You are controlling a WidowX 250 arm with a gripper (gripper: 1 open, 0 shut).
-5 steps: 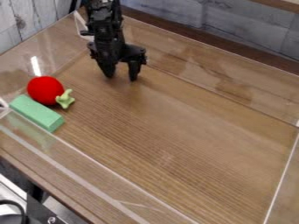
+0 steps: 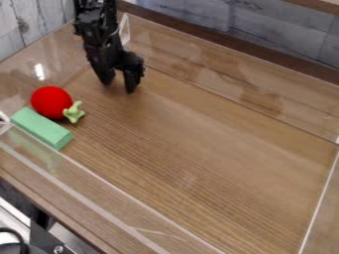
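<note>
A black robot arm reaches down from the top left, its gripper (image 2: 117, 77) low over the wooden table at the upper left. It is open, and nothing is between its fingers. A red ball-like object (image 2: 51, 100) with a small light-green piece (image 2: 73, 112) beside it lies at the left, below the gripper. A green block (image 2: 43, 130) lies just below them near the table's left edge.
The table (image 2: 212, 149) is clear across the middle and right. Its left edge runs along the lower left, with dark space beyond.
The gripper has moved a little to the left. The objects at the left have not visibly moved.
</note>
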